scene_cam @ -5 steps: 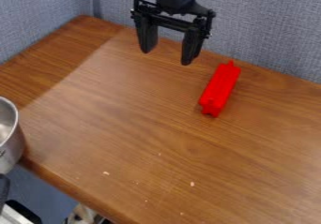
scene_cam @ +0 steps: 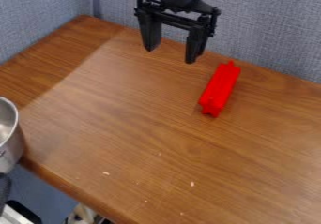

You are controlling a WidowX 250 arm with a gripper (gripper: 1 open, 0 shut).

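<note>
My black gripper point(scene_cam: 172, 38) hangs at the top middle of the camera view, above the back part of the wooden table point(scene_cam: 138, 153), its two fingers spread wide apart with nothing seen between them. To its right and lower down, a red elongated block point(scene_cam: 219, 89) lies on the table, slanting from back right to front left, apart from the gripper.
A shiny metal container point(scene_cam: 7, 132) sits at the left edge, partly out of view. Grey padded walls point(scene_cam: 276, 26) line the back and left. The middle and front of the table are clear. Some dark items below the front left edge are unclear.
My gripper has shifted very slightly to the right over the last second. The red block and the rest look unchanged.
</note>
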